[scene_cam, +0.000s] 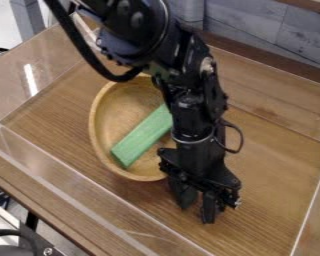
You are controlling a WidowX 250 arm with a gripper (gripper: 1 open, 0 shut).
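My black gripper [203, 195] is low over the wooden tabletop, just right of the front of a round wooden bowl [112, 105]. Its fingertips are dark and overlap in this view, so I cannot tell how far apart they stand or whether anything is between them. A green block [141, 138] lies tilted inside the bowl, partly hidden behind my arm at the right.
The wooden tabletop [270, 190] is bare to the right and in front, and at the left. A grey plank wall [276, 45] runs along the back. The table's edge shows at the lower left.
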